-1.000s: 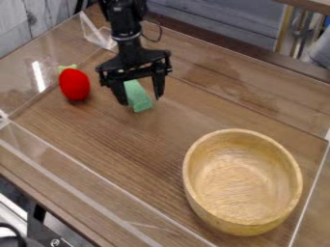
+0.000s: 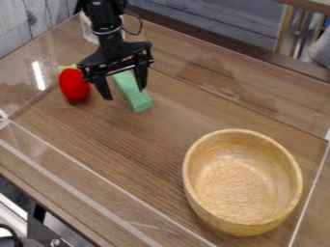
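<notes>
My black gripper (image 2: 114, 69) hangs open at the upper left, its two fingers spread. A green elongated object (image 2: 134, 95) lies on the wooden table just below and right of it, partly behind the right finger. A red rounded object (image 2: 73, 85) sits to the left, by the left finger, with a small pale green bit behind it.
A large tan bowl (image 2: 242, 179) takes up the lower right of the table. The lower left and upper right of the table are clear. A pale wall edges the upper left.
My gripper has moved left and somewhat up, from over the green object toward the red one. The objects look unmoved.
</notes>
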